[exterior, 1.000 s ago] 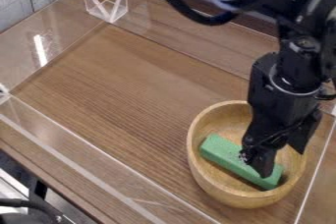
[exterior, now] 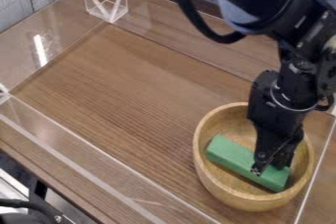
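Note:
A wooden bowl point(exterior: 211, 129) sits at the lower right of the camera view with a green block point(exterior: 239, 162) lying inside it. My black gripper point(exterior: 273, 161) reaches down from the upper right into the bowl, its tips at the right part of the block. The fingers look close together; whether anything is between them is hard to see, as the gripper partly hides that end of the block.
The wooden table stretches clear to the left and middle. A clear, V-shaped plastic piece point(exterior: 105, 5) stands at the back left edge. The table's near left edge has dark space beyond it.
The gripper has shifted and turned slightly inside the bowl, its fingers now appearing closer together. The green block has stayed in about the same place.

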